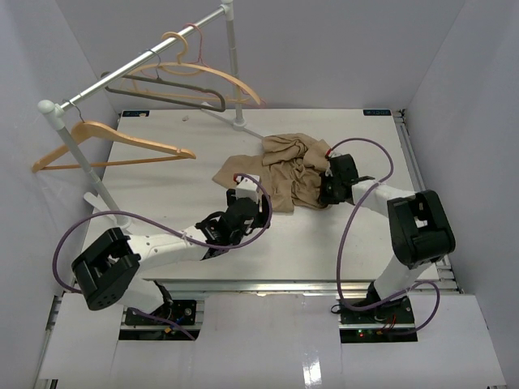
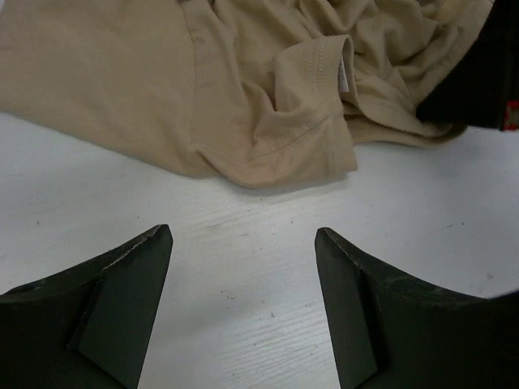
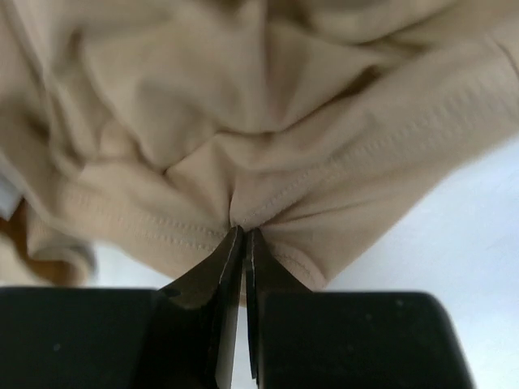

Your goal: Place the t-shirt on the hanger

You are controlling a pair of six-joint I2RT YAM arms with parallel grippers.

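Note:
The tan T-shirt [image 1: 288, 174] lies crumpled on the white table. My right gripper [image 1: 324, 194] is at its right edge; in the right wrist view its fingertips [image 3: 243, 239] are together, shut on a seamed fold of the shirt. My left gripper [image 1: 247, 203] is just in front of the shirt's left part; in the left wrist view it [image 2: 243, 235] stands open, with bare table between its fingers and the shirt beyond.
A white rack [image 1: 142, 58] on the left carries several hangers, including a wooden one [image 1: 138, 142] at the near end. The front middle and right front of the table [image 1: 308, 251] are clear.

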